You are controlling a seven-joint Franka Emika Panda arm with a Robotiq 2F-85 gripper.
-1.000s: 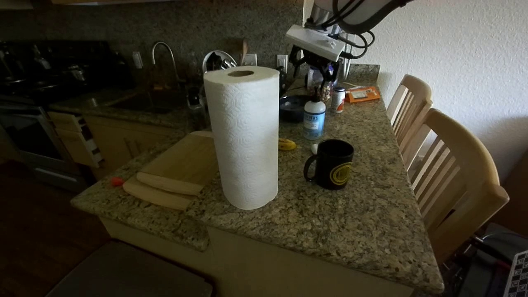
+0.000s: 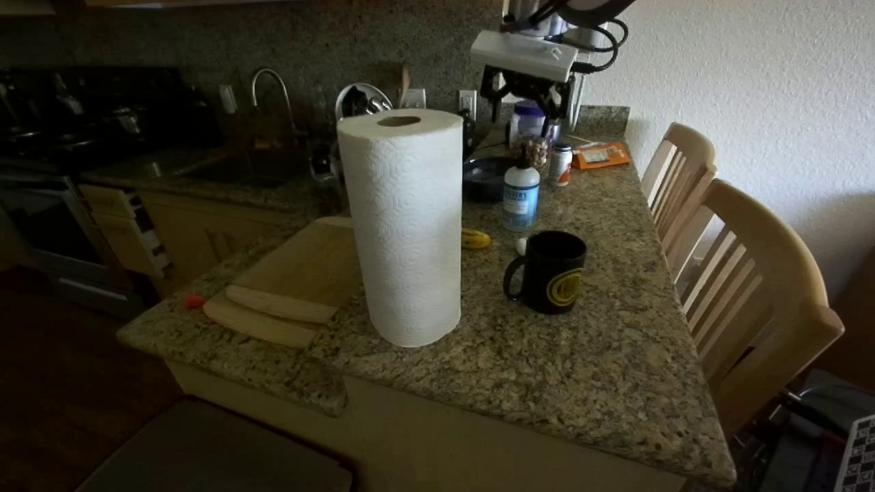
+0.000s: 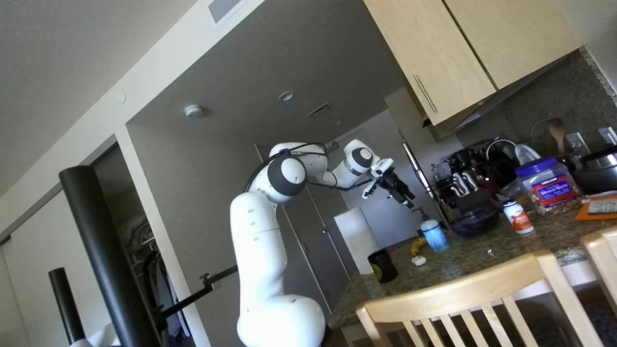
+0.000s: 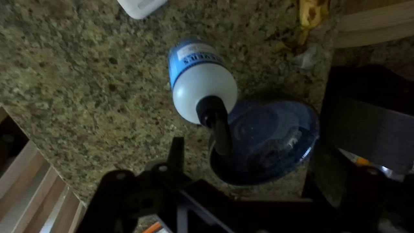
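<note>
In exterior view 1 my gripper point(image 2: 521, 121) hangs above the far part of the counter, its fingers spread and nothing seen between them. A blue-and-white pump bottle point(image 2: 521, 201) stands upright below and nearer the camera. From the wrist view, the bottle point(image 4: 204, 87) has its black pump pointing toward the dark blue bowl point(image 4: 271, 143) beside it. One dark finger point(image 4: 176, 153) shows against the counter there, apart from the bottle; the other side is lost in shadow. Exterior view 2 has the gripper point(image 3: 399, 193) raised clear of the counter.
A paper towel roll point(image 2: 406, 238) and a black mug point(image 2: 554, 275) stand nearer the camera. A banana point(image 2: 475, 238), a white pill bottle point(image 2: 560, 167) and an orange packet point(image 2: 601, 156) lie or stand around. Chairs point(image 2: 746, 279) line the right edge. Counter right of the mug is bare.
My gripper has risen slightly and its tilt has levelled a little in exterior view 1. The bottle, mug and other counter items have stayed put.
</note>
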